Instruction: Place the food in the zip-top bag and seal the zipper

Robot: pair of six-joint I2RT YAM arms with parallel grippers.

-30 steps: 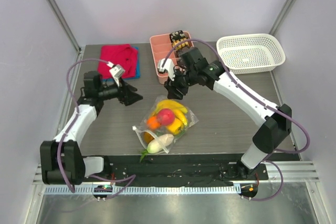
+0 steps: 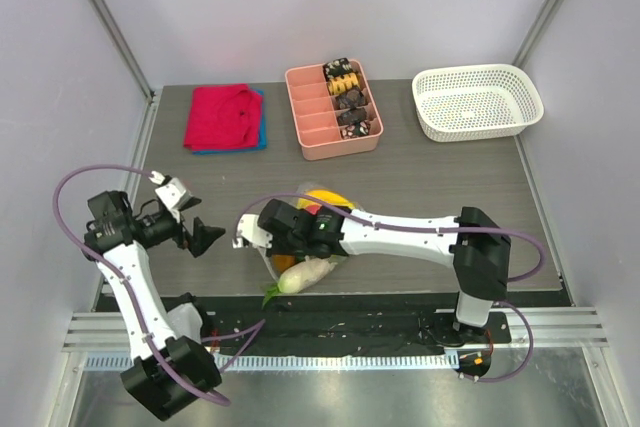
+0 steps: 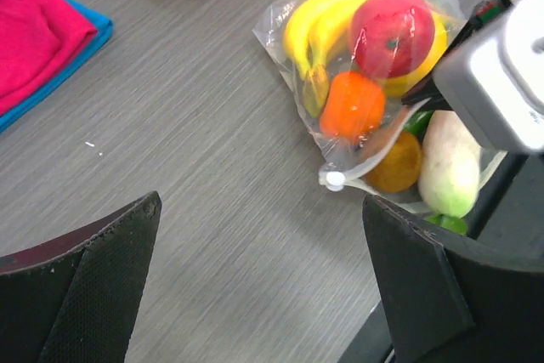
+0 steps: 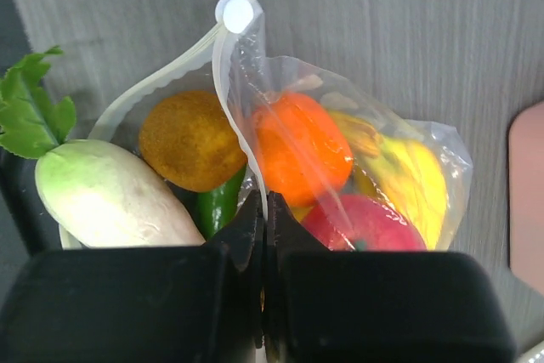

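The clear zip bag (image 3: 306,36) holds bananas (image 4: 416,184), a red fruit (image 3: 391,31), an orange pepper (image 3: 352,106) and a brown round vegetable (image 4: 191,140). A white radish (image 4: 115,193) lies at its mouth, leaves outside. My right gripper is over the bag, shut at the thin edge of the zipper strip, which runs between its fingers; the slider (image 4: 237,13) is at the strip's far end. My left gripper (image 2: 195,232) stands open at the left of the table, apart from the bag, nothing between its fingers.
A pink divided bin (image 2: 318,137) stands at the back, a white basket (image 2: 470,127) at back right, red and blue cloths (image 2: 222,115) at back left. The dark front edge of the table is close below the bag. Bare table surrounds the left gripper.
The right arm has come down from above the back of the bag onto its zipper side and shut. The left arm has drawn back to the left and toward the front.
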